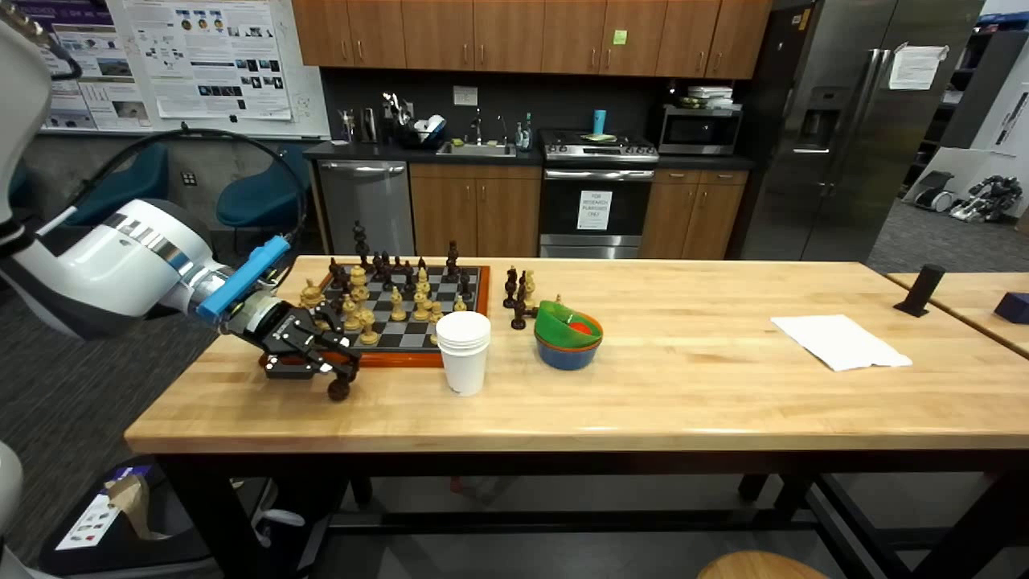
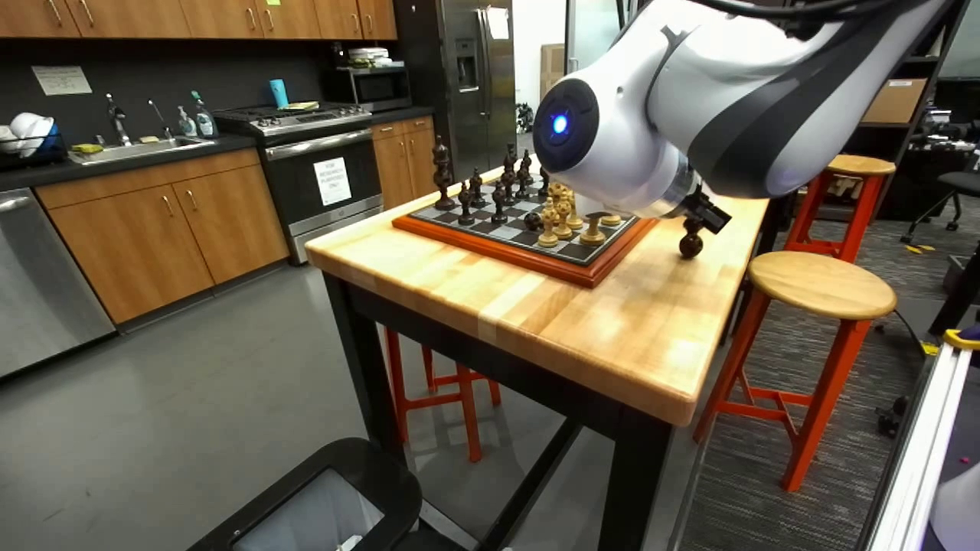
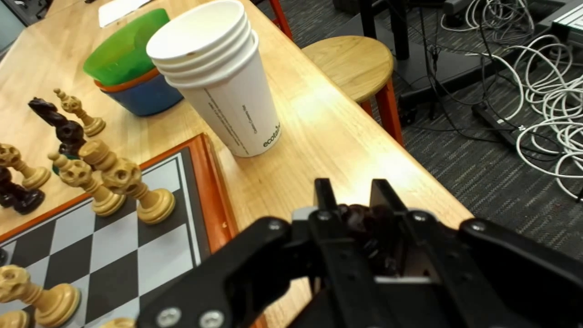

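My gripper (image 1: 349,371) is shut on a dark chess piece (image 1: 338,389), whose round end hangs below the fingertips. In exterior view 2 the held dark piece (image 2: 690,240) shows over the table edge side, right of the board. Between the fingers in the wrist view, part of the dark piece (image 3: 358,217) is visible; the rest is hidden. The chessboard (image 1: 424,360), with a reddish frame, lies behind my gripper and carries several light and dark pieces. Whether the held piece touches the table is hard to tell.
A stack of white paper cups (image 1: 464,362) stands right of my gripper. Beyond it are stacked bowls, a green one (image 1: 555,324) tilted on a blue one (image 1: 567,358). Several pieces (image 1: 518,304) stand off the board behind them. Right of the bowls the wooden table (image 1: 694,367) is largely clear.
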